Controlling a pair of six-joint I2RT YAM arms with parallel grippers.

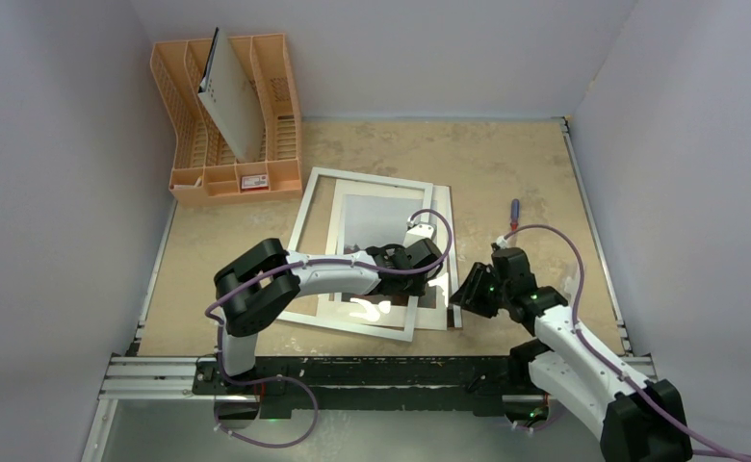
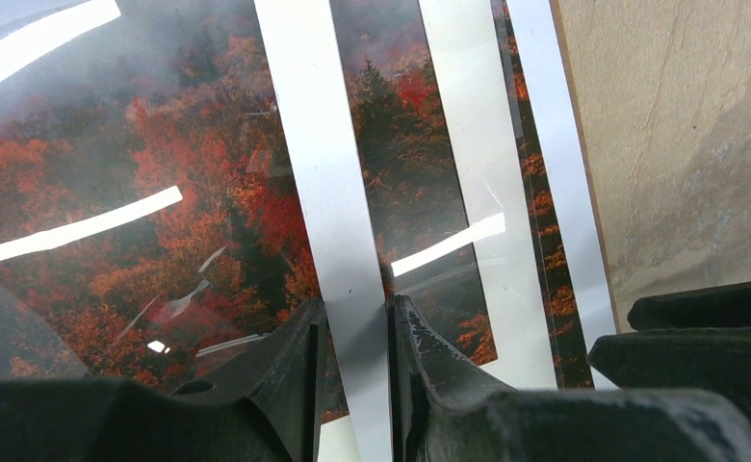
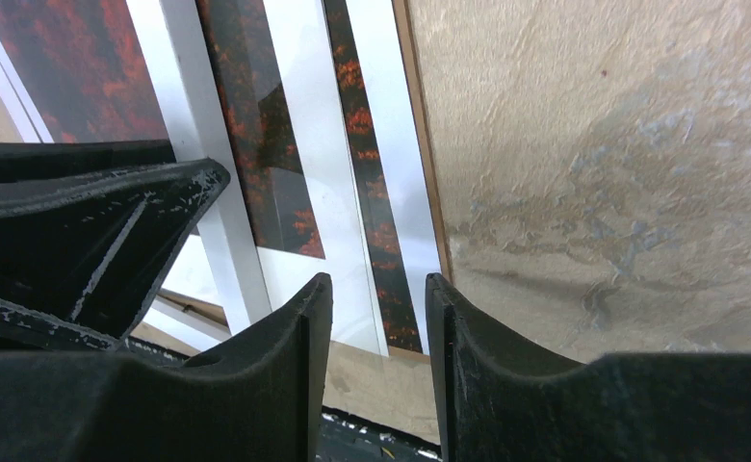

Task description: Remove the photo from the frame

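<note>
The white frame (image 1: 304, 212) lies loose over a white mat (image 2: 487, 173) and an autumn forest photo (image 2: 160, 154), under glossy clear sheet. My left gripper straddles the frame's right bar, fingertips at both sides of it; whether they clamp it is unclear. My right gripper is open at the near right corner of the stack, its fingertips apart above the mat edge, a dark photo strip and a pale strip with a brown edge (image 3: 396, 144).
An orange organiser (image 1: 194, 144) with a white binder (image 1: 232, 106) stands at the back left. A screwdriver (image 1: 514, 212) lies to the right on bare board (image 1: 516, 154). Walls bound the back and sides.
</note>
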